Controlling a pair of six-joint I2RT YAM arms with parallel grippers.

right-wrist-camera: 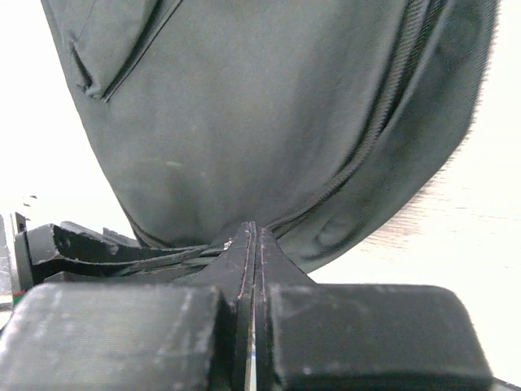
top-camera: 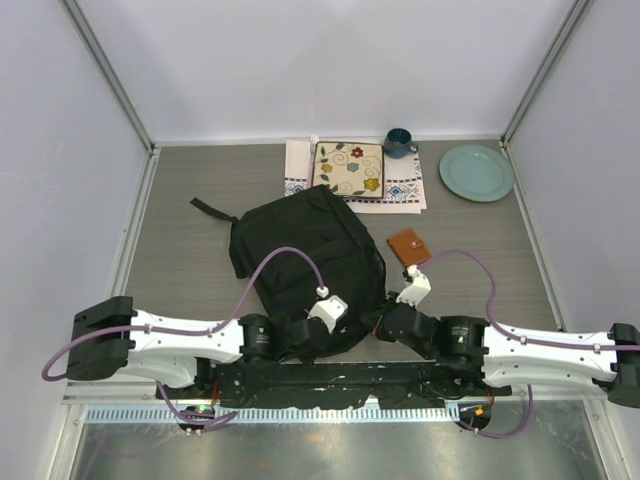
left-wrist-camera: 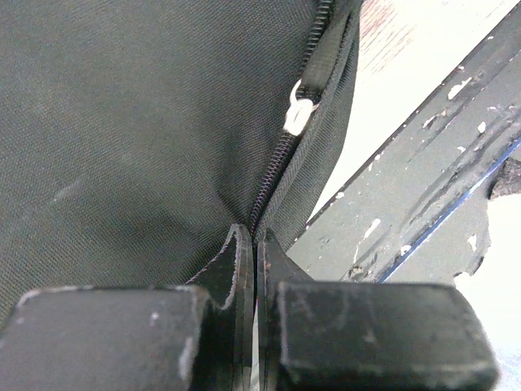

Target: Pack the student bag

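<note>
The black bag (top-camera: 300, 235) lies flat on the table in the top view, its near end partly hidden under both arms. My left gripper is shut, with its tips right at the bag's zipper seam; no fabric shows clearly between them. Farther up that seam sits a light zipper pull (left-wrist-camera: 299, 116). In the right wrist view, my right gripper is also shut. Its tips meet the bag's edge where the zipper track (right-wrist-camera: 346, 173) curves round, and nothing can be made out between the fingers. The bag's opening is hard to make out.
Behind the bag, a floral-covered book (top-camera: 348, 170) rests on a patterned cloth (top-camera: 404, 194). A blue mug (top-camera: 398, 143) and a teal plate (top-camera: 476, 173) stand at the back right. A brown wallet (top-camera: 409, 246) lies right of the bag. Bare table shows at left.
</note>
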